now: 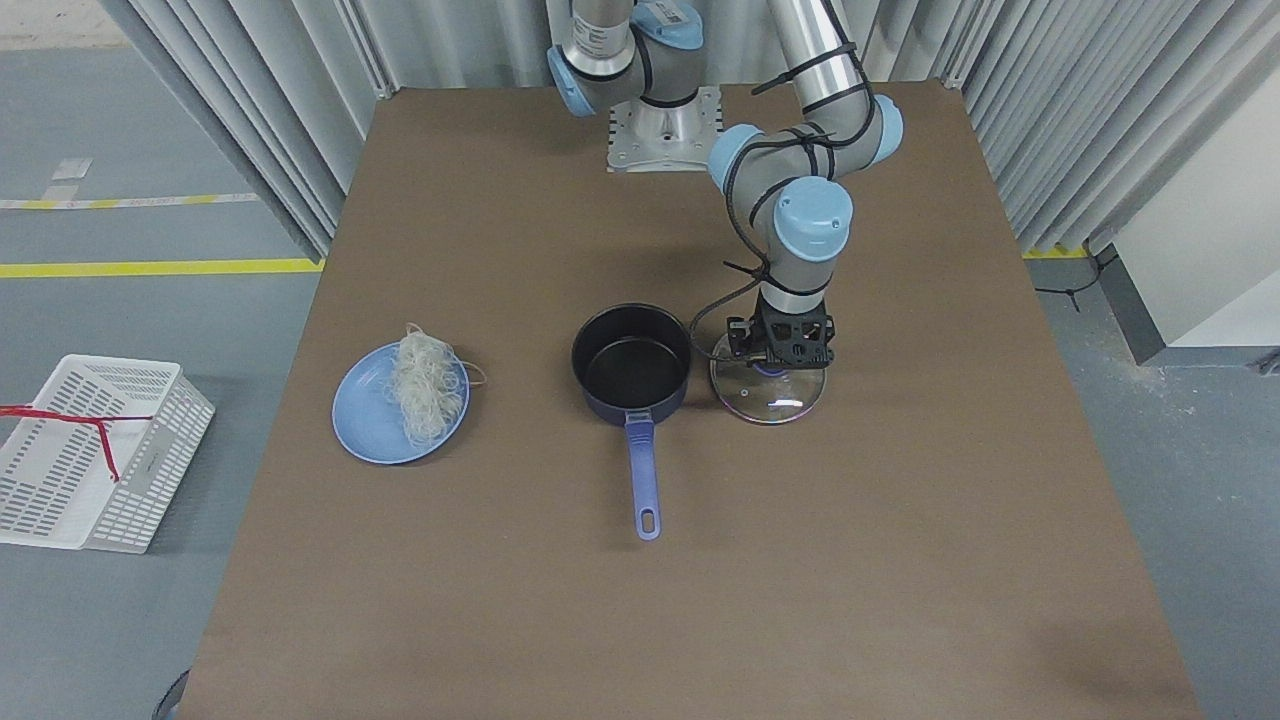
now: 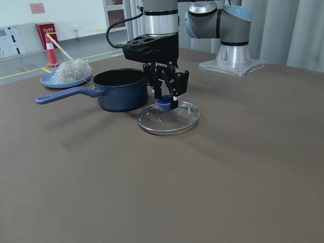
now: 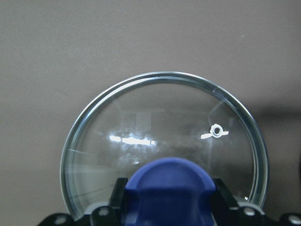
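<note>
The glass lid (image 1: 769, 406) with its blue knob (image 2: 164, 103) (image 3: 169, 193) rests on the table right beside the dark blue pot (image 1: 630, 360), whose blue handle (image 1: 643, 480) points toward the front. My gripper (image 2: 167, 96) is down over the lid, its two fingers at either side of the knob, shut on it, as the wrist view shows. A light blue plate (image 1: 366, 420) with a pile of white stringy material (image 1: 422, 384) sits left of the pot.
The brown table (image 1: 912, 528) is clear at the front and right. The robot base (image 1: 663, 144) stands at the back edge. A white basket (image 1: 156, 480) is on the floor left of the table.
</note>
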